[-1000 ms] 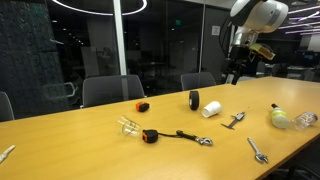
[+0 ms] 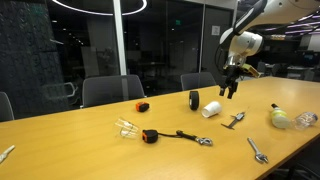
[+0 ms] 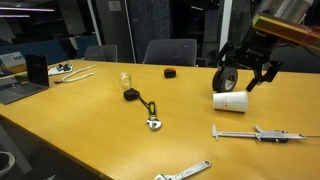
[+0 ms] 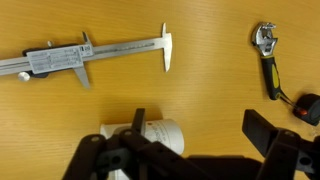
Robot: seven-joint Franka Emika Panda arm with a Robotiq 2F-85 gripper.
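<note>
My gripper (image 2: pixel 227 93) hangs open above the table with nothing between its fingers. A white cylinder (image 2: pixel 211 109) lies on its side on the table; in the wrist view the white cylinder (image 4: pixel 165 134) is partly hidden by the left finger. A silver caliper (image 4: pixel 110 50) lies past it, clear of the gripper. An adjustable wrench with a dark and yellow handle (image 4: pixel 267 62) rests to the right, beside a black tape measure (image 4: pixel 308 108). Behind the white cylinder stands a dark round object (image 3: pixel 226 80), partly covered by the arm in exterior view 2.
Another adjustable wrench (image 2: pixel 257 150) lies near the table's front edge. A pale green-yellow object (image 2: pixel 279 117) and a clear container (image 2: pixel 305 120) occupy the right side. A small black and red item (image 2: pixel 142 106) sits toward the back. Much of the left table is bare.
In exterior view 1 my gripper has come lower and slightly left, nearer the white cylinder. The objects on the table have stayed in place.
</note>
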